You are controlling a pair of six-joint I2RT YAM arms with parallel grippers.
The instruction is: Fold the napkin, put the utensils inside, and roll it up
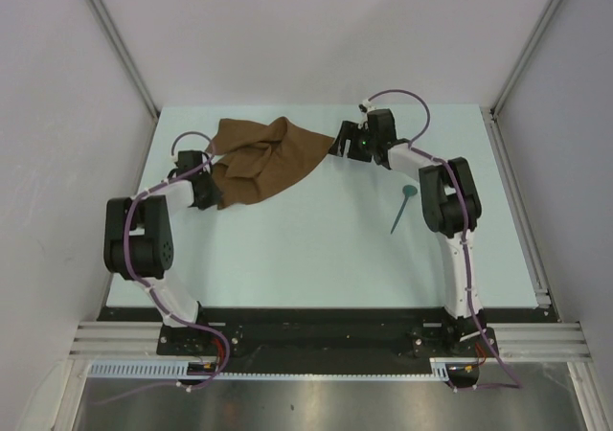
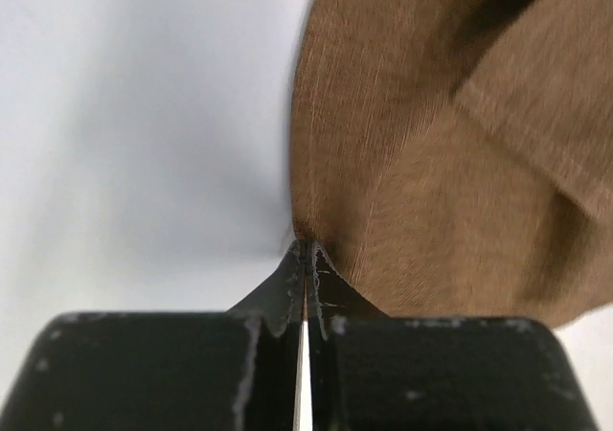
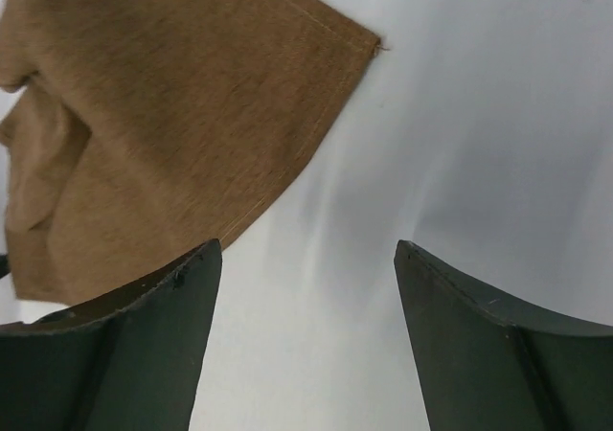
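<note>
The brown napkin (image 1: 273,158) lies rumpled, partly folded over itself, on the white mat's upper left. My left gripper is shut with its tips at the napkin's lower left edge; whether cloth is pinched between them is unclear. My right gripper (image 1: 340,144) hangs at the napkin's right corner, fingers apart; in the right wrist view the cloth (image 3: 192,105) shows ahead of them, nothing between. A teal spoon-like utensil (image 1: 409,192) lies on the mat to the right, below the right gripper.
The white mat (image 1: 316,259) is clear across its lower middle. Side walls and the dark front edge bound the space.
</note>
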